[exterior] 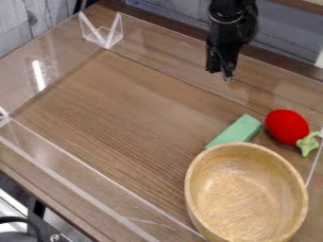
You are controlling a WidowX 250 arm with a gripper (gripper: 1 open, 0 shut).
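The black robot gripper [221,68] hangs over the back of the wooden table, right of centre. Its fingertips are small in view, and whether they are open or shut is unclear. Below it to the right lie a green block [232,132] and a red plush vegetable [286,126] with a pale green top. In front of them sits a large wooden bowl [245,162], which looks empty from here.
A clear plastic object [104,28] stands at the back left. A dark cable [18,221] shows at the bottom left corner. The middle and left of the table [113,113] are otherwise bare.
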